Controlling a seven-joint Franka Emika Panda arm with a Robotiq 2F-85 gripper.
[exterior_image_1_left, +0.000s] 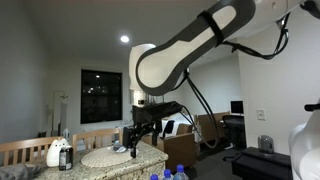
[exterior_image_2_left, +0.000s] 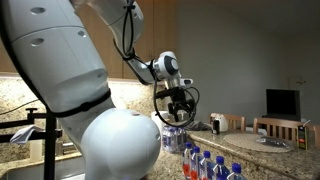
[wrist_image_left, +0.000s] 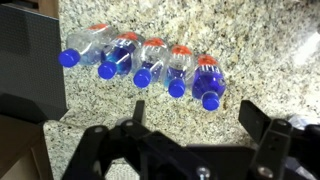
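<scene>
Several clear plastic bottles with blue caps and red-marked labels stand in a row on the speckled counter; the wrist view looks down on them, with one bottle (wrist_image_left: 208, 80) at the right end and another bottle (wrist_image_left: 90, 43) at the left end. My gripper is open, its two fingers wide apart and nothing between them. In the wrist view the bottles appear just beyond the fingertips. Exterior view 1 has the gripper (exterior_image_1_left: 148, 142) above the bottle caps (exterior_image_1_left: 180, 169). From the other side, the row of bottles (exterior_image_2_left: 206, 166) stands lower than the gripper (exterior_image_2_left: 179, 112).
A round woven mat (exterior_image_1_left: 108, 157) with items on it lies on the counter, near a white jug (exterior_image_1_left: 55, 152) and a dark jar (exterior_image_1_left: 66, 158). Wooden chairs (exterior_image_1_left: 96, 139) stand behind. A clear object (wrist_image_left: 300, 121) shows at the wrist view's right edge.
</scene>
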